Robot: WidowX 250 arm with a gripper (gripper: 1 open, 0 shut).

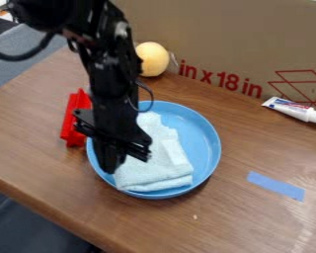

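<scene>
My black gripper (118, 148) hangs low over the left part of a blue plate (200, 138), at the left side of a folded white cloth (161, 168) that lies on the plate. The gripper looks shut; its tips are dark and partly hidden, and I see nothing clearly held between them.
A red object (72, 122) lies left of the plate, a yellow round object (153, 57) behind it by a cardboard wall (240, 40). A toothpaste tube (295, 110) lies at the right, above blue tape (276, 186). The wooden table is clear at front right.
</scene>
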